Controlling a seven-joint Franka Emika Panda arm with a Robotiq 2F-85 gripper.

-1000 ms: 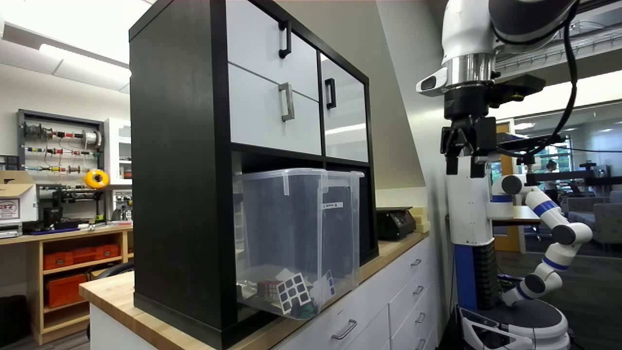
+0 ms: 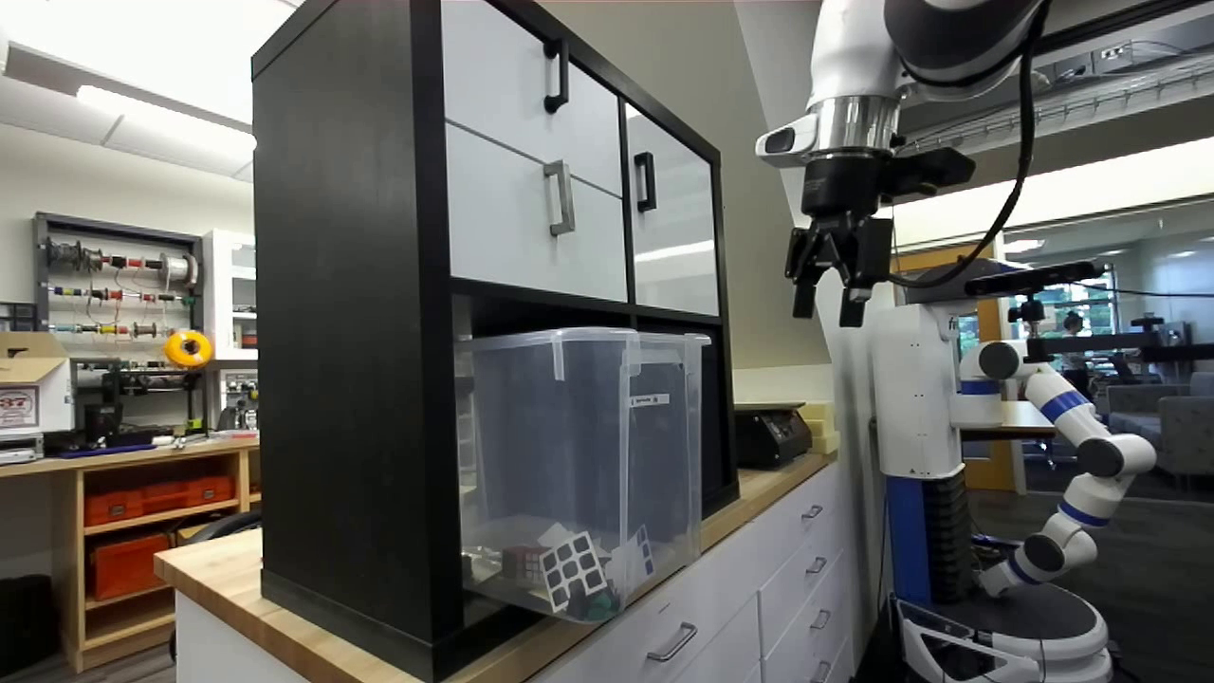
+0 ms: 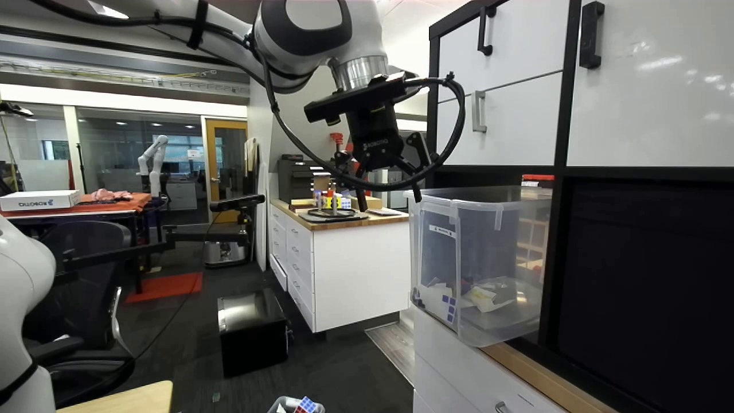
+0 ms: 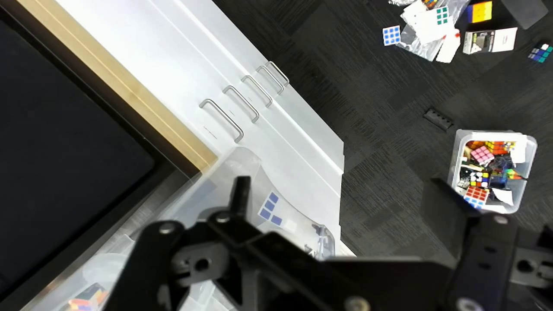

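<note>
High in front of the black cabinet, my gripper [image 2: 828,307] points down with its fingers apart and nothing between them. A clear plastic bin [image 2: 666,450] sits in the cabinet's lower opening, jutting past the counter edge. Inside it lie a black-and-white cube [image 2: 572,569] and other small items. In the second exterior view, my gripper [image 3: 390,199] hangs beside the clear bin [image 3: 447,248]. The wrist view looks down past my parted fingers [image 4: 239,197], with the bin below the left one. On the floor there stands a small bin [image 4: 529,160] full of coloured puzzle cubes.
White cabinet doors [image 2: 535,148] with handles face the room above the clear bin. White drawers [image 4: 300,140] with metal pulls run below the counter. Loose cubes and white packages [image 4: 433,23] lie on the dark floor. Open floor [image 4: 383,119] lies between them and the drawers.
In the first exterior view, my arm has moved left, towards the cabinet, and the gripper sits slightly higher. Its fingers look about as far apart as before. The clear bin has not moved.
</note>
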